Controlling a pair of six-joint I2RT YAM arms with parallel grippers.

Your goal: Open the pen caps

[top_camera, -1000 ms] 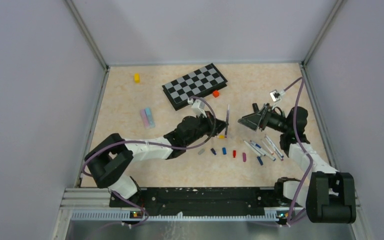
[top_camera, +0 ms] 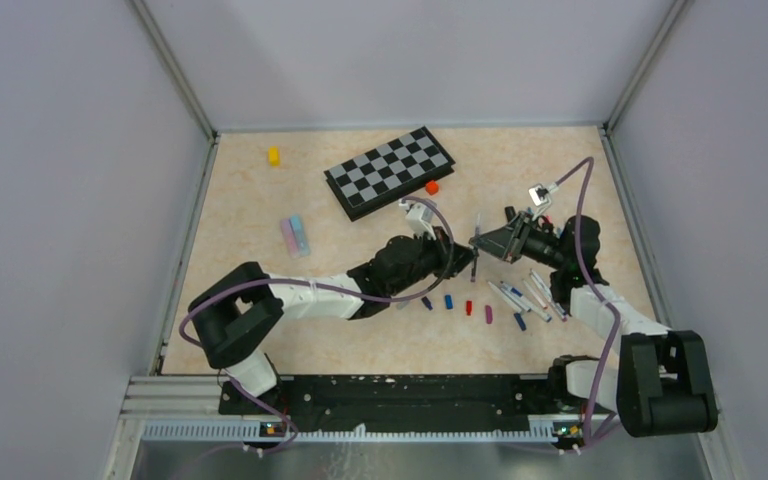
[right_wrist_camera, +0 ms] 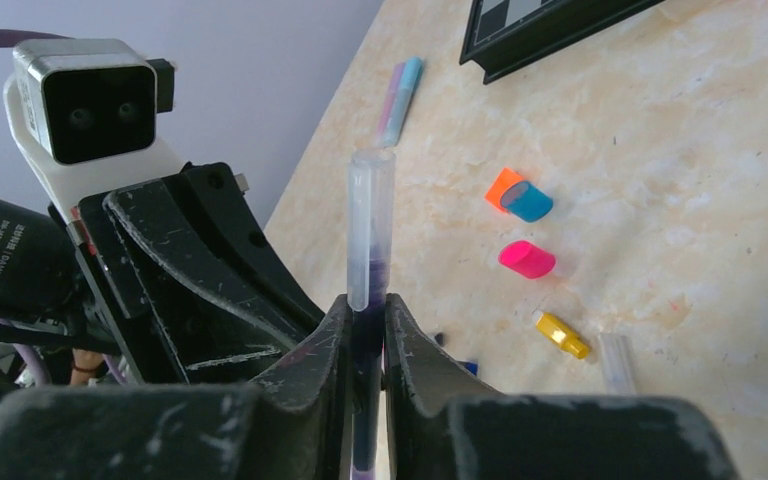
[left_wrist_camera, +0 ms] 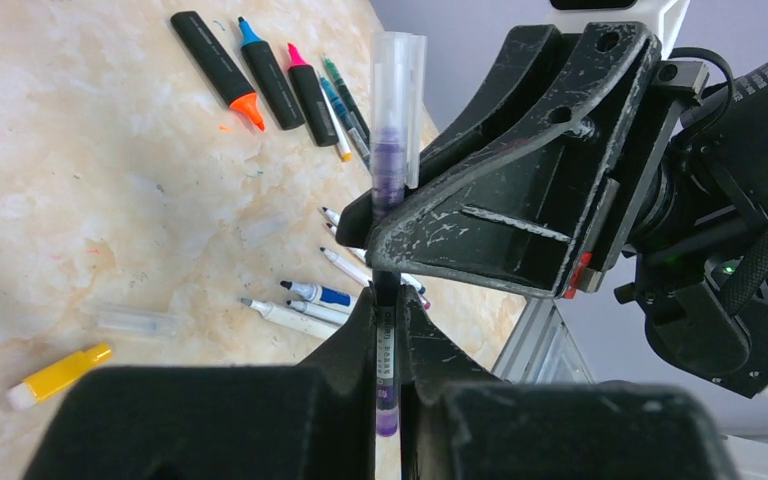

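A slim purple pen (top_camera: 474, 271) stands out between my two arms, upright in both wrist views, its clear cap (left_wrist_camera: 392, 85) at the upper end. My left gripper is shut on its lower body. Above that, my right gripper (top_camera: 478, 242) has a finger (left_wrist_camera: 470, 210) on either side of the pen, around the lower part of the cap. In the right wrist view, those fingertips (right_wrist_camera: 415, 345) flank the pen closely below the clear cap end (right_wrist_camera: 370, 215); whether they press on it cannot be made out.
Uncapped highlighters (left_wrist_camera: 215, 60) and several white markers (left_wrist_camera: 290, 318) lie on the table at the right. Loose caps, including an orange one (right_wrist_camera: 503, 186), a pink one (right_wrist_camera: 527, 259) and a yellow one (right_wrist_camera: 562, 335), are scattered around. A checkerboard (top_camera: 390, 173) sits at the back.
The left gripper has carried the pen rightwards. My right gripper has shifted slightly left, and the gap between the two grippers has closed, with the right fingers now around the pen.
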